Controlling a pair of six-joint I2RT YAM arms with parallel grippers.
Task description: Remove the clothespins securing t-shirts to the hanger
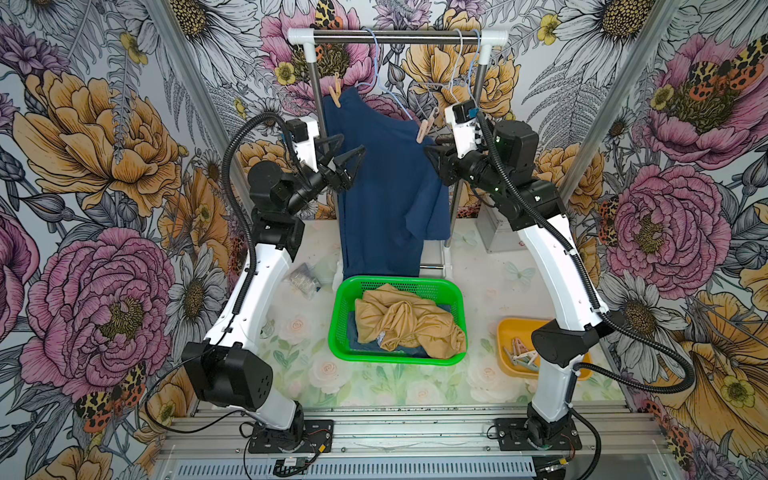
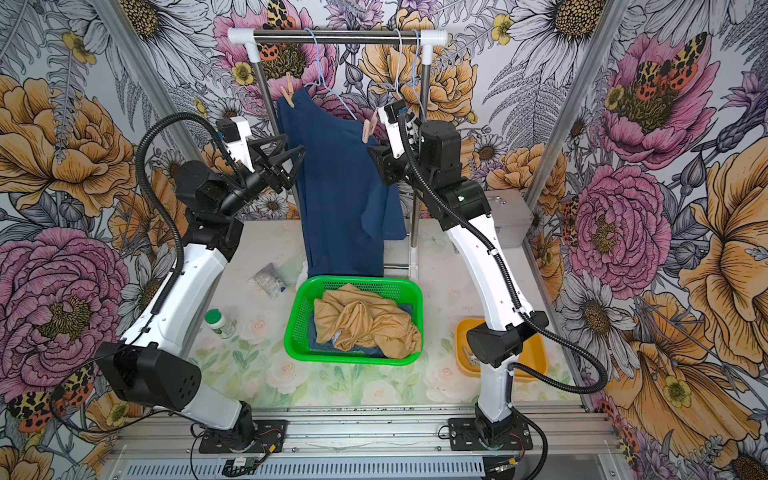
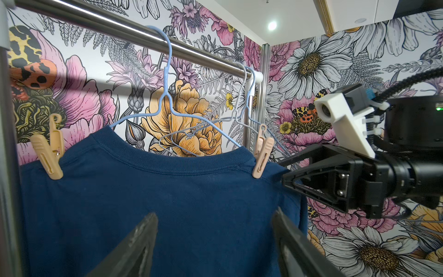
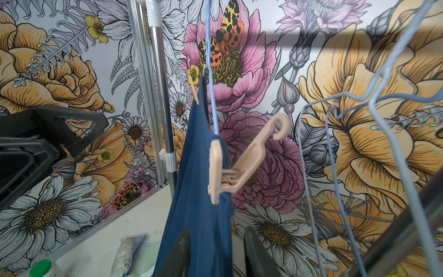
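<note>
A navy T-shirt [image 1: 380, 200] hangs on a blue wire hanger [image 3: 168, 92], with a pale clothespin [image 3: 48, 157] on its left shoulder and another [image 3: 262, 157] on its right. My left gripper stands open in front of the shirt, nothing between its fingers. My right gripper is at the right shoulder, just below the pale clothespin; its blurred fingertips stand apart, on either side of the shirt's edge.
Above is the rail [image 1: 392, 37] with further empty hangers. Below sit a green basket [image 1: 344, 336] of crumpled clothes and an orange tray [image 1: 505, 344] holding clothespins at right. A bottle [image 2: 220, 322] stands at left.
</note>
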